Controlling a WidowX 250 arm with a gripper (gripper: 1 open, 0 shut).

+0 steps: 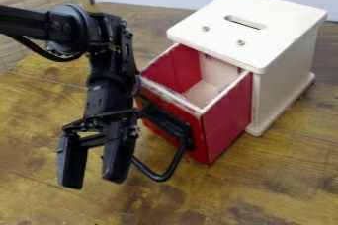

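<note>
A pale wooden box [286, 81] with a slotted top stands at the right. Its red drawer [222, 120] is pulled out towards the front left, and the part of its inside that shows is empty. A black handle is on the drawer's front. My black gripper [93, 168] hangs low in front and to the left of the drawer, pointing down, its two fingers apart with nothing seen between them. The forearm partly hides the drawer's front and handle.
The wooden table [251, 189] is otherwise clear in the foreground and to the right. A bamboo mat [27, 17] stands at the back left, and a white wall runs along the back.
</note>
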